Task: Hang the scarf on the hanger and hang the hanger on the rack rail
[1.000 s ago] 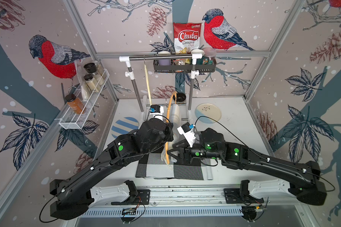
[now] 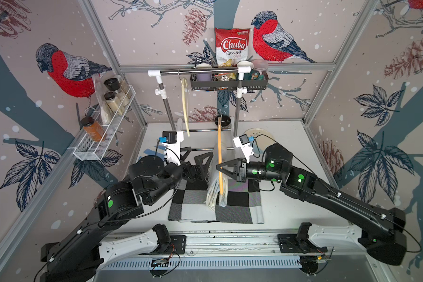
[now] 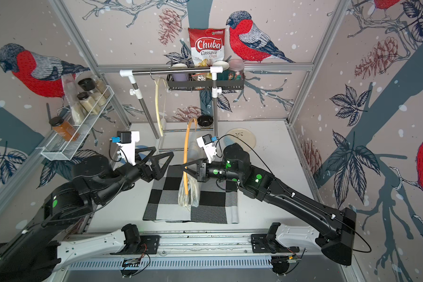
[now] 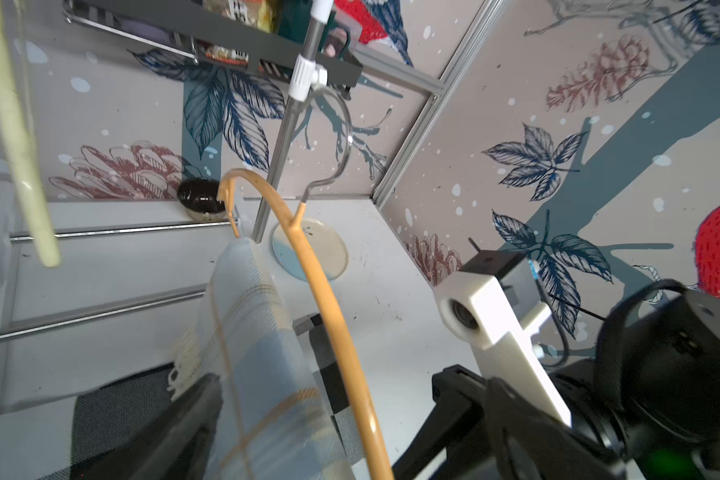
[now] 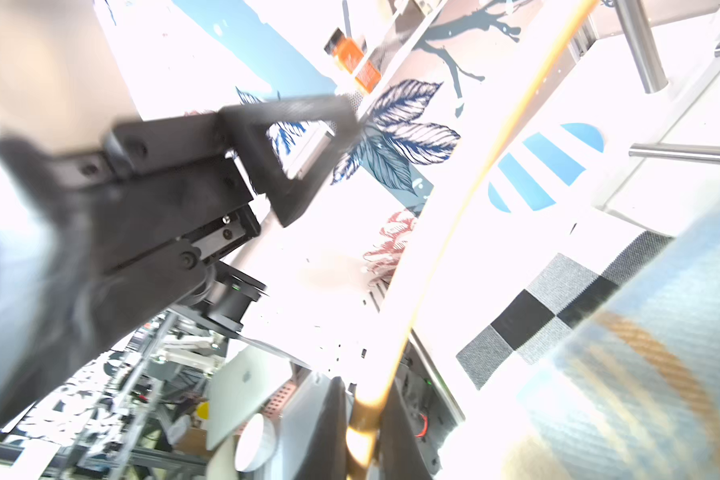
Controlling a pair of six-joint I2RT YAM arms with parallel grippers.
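An orange hanger (image 4: 327,300) stands on end with its hook (image 4: 345,144) free, below the rail (image 2: 202,70). The pale plaid scarf (image 4: 260,376) is draped through it, fringed ends low over the checkered mat. My right gripper is shut on the hanger's shoulder arm. My left gripper (image 2: 197,166) stands open to the left of the hanger, apart from it, with nothing between its fingers.
A yellow hanger (image 2: 185,105) hangs on the rail. Behind are a shelf basket (image 2: 209,85), a dark bowl (image 4: 201,200) and a round plate (image 3: 243,135). A wire rack with jars (image 2: 103,131) is on the left wall.
My left gripper has moved left, away from the orange hanger. My right gripper has shut on the hanger and shifted it to the right and up.
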